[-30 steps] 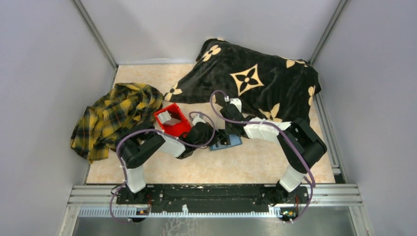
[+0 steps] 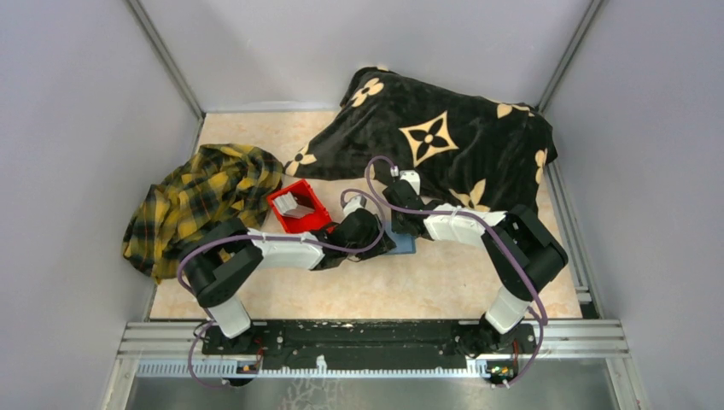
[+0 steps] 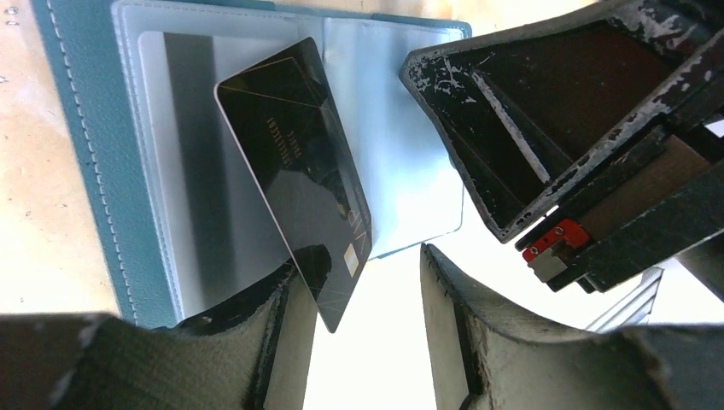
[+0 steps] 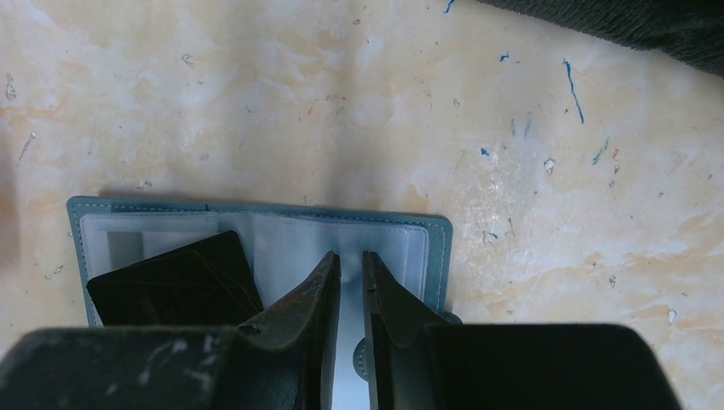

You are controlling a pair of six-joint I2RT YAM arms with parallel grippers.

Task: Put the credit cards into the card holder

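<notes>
The blue-grey card holder (image 2: 401, 243) (image 3: 393, 145) (image 4: 440, 256) lies in the middle of the table under both grippers. A black card (image 3: 299, 171) lies askew on its clear sleeves, one end sticking out past the edge in the left wrist view. My left gripper is open at that edge, its left finger beside the card's end. My right gripper is part open, tips close together over the holder's clear sleeve, with nothing visible between them.
A red box (image 2: 313, 220) with pale items inside sits left of the holder. A yellow plaid cloth (image 2: 188, 205) covers the left side, a black patterned blanket (image 2: 461, 145) the back and right. The front of the table is bare.
My left gripper has shifted right and slightly up in the top view, and the card holder appears shifted a little up and left. The right arm has barely moved.
</notes>
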